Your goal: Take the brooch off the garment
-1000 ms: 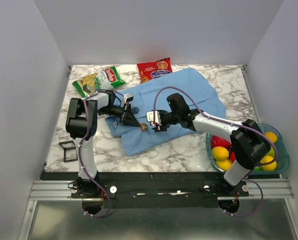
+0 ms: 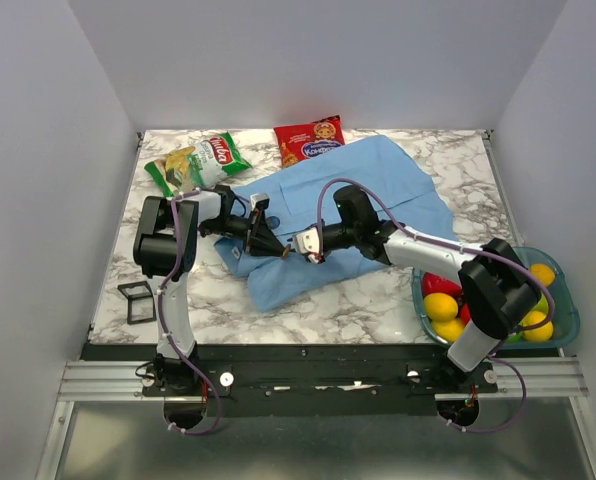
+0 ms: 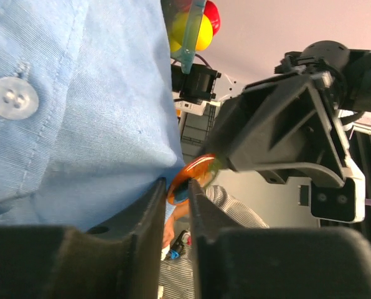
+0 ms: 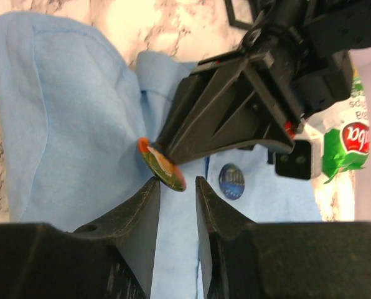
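Observation:
The brooch [image 4: 162, 166], an oval piece with an orange-red rim, is at the pale blue garment [image 2: 298, 285], seen almost edge-on. In the right wrist view, the fingertips of my left gripper [image 2: 281, 251] touch its upper side; whether they pinch it cannot be told. From the left wrist view, the brooch's rim [image 3: 195, 171] and some blue cloth show at those tips, with a narrow gap between the fingers. My right gripper faces it from the other side, open, its tips apart around the brooch's lower end without a visible grip.
A red snack bag [image 2: 308, 140] and a green one [image 2: 198, 163] lie behind the garment. At the right stands a basket [image 2: 572, 312] of fruit. A dark open frame [image 2: 138, 301] lies at the left. The front marble tabletop [image 2: 363, 322] is clear.
My right gripper's tips have come nearer to the brooch and now partly overlap it in the top view. The left gripper has shifted slightly to the right.

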